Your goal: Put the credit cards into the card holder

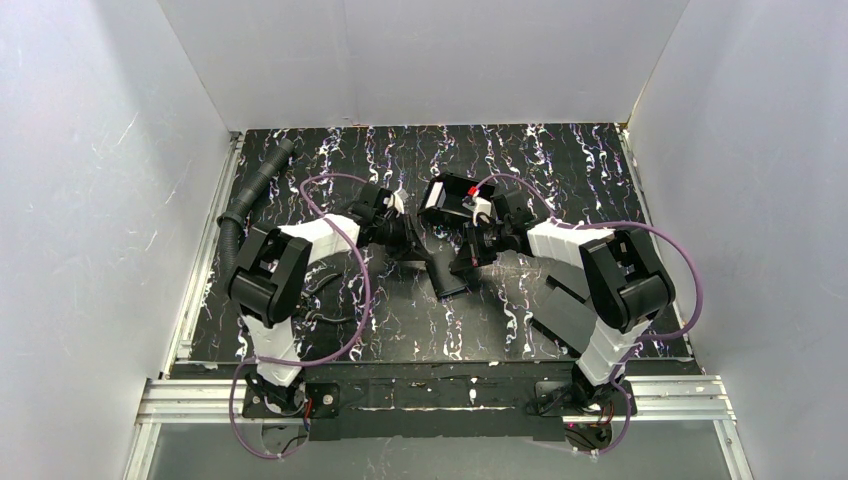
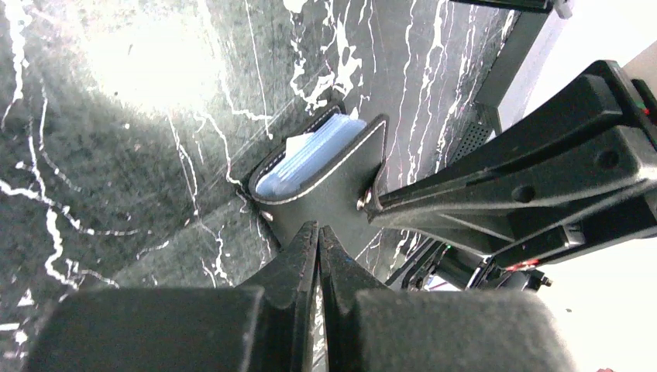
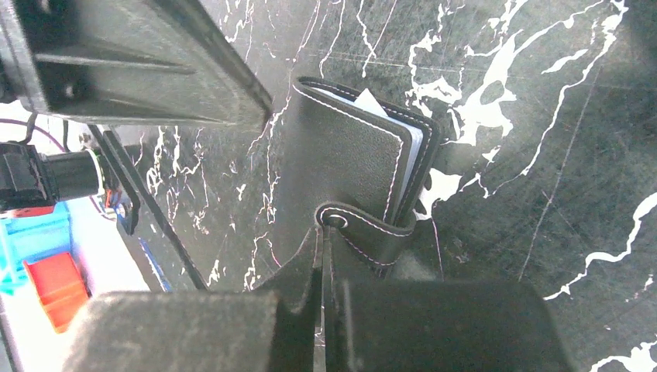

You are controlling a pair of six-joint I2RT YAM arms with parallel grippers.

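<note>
The black card holder (image 1: 446, 284) lies in the middle of the table, between both grippers. In the left wrist view its mouth gapes, and pale blue-white cards (image 2: 310, 159) sit inside, with a white corner poking up. A stitched strap (image 3: 368, 242) with a snap crosses the lower side of the holder. My right gripper is shut, its tips against the strap's end by the snap; whether the strap is pinched is unclear. My left gripper is shut and empty, its tips just off the holder's side.
An open black box (image 1: 460, 194) stands behind the holder. Dark flat panels (image 1: 566, 318) lie at the right and black curved pieces (image 1: 325, 318) at the left. A thick black hose (image 1: 250, 195) runs along the left edge. The table's front middle is clear.
</note>
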